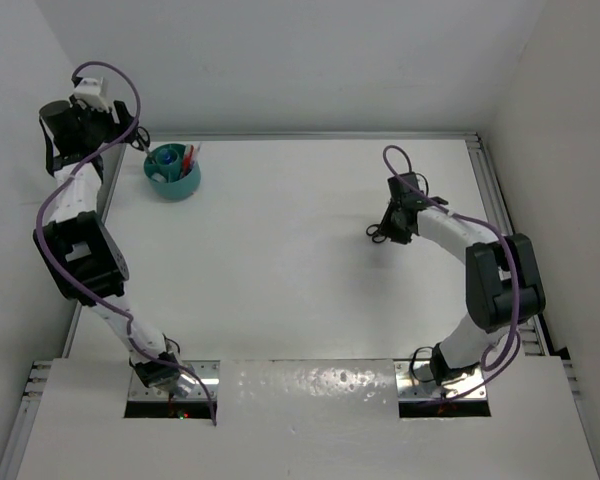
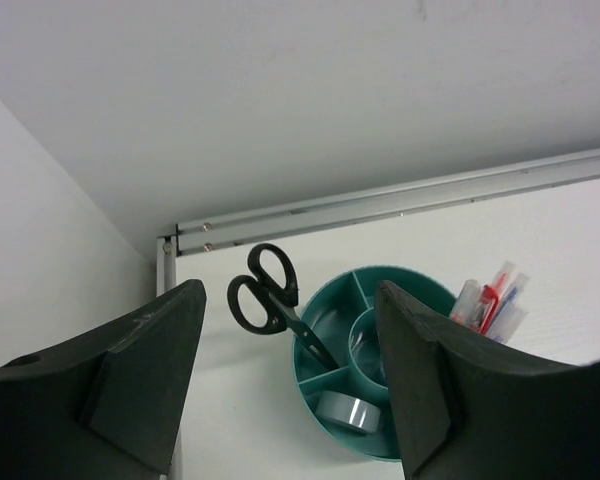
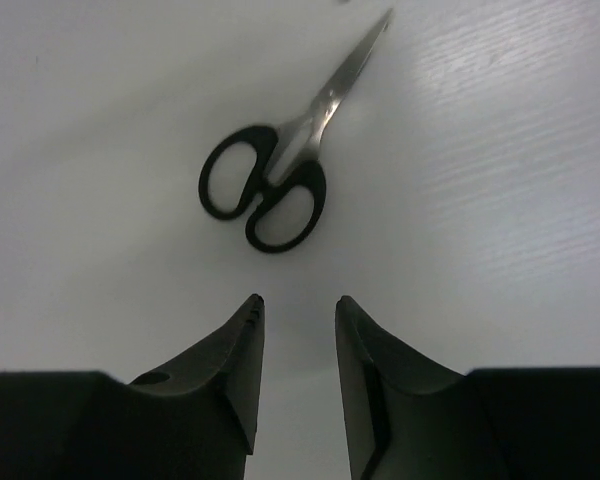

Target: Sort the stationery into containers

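Observation:
A teal compartmented container (image 1: 173,188) at the back left holds pens, a tape roll (image 2: 348,408) and black-handled scissors (image 2: 280,300), handles over its rim in the left wrist view. My left gripper (image 1: 128,128) is above and left of it, open with nothing between its fingers. A second pair of scissors (image 3: 286,205) lies on the white table right of centre. My right gripper is low just beside their handles, part open, with empty space between its fingertips.
The middle and front of the table (image 1: 280,260) are clear. Metal rails and walls bound the table at the back and both sides.

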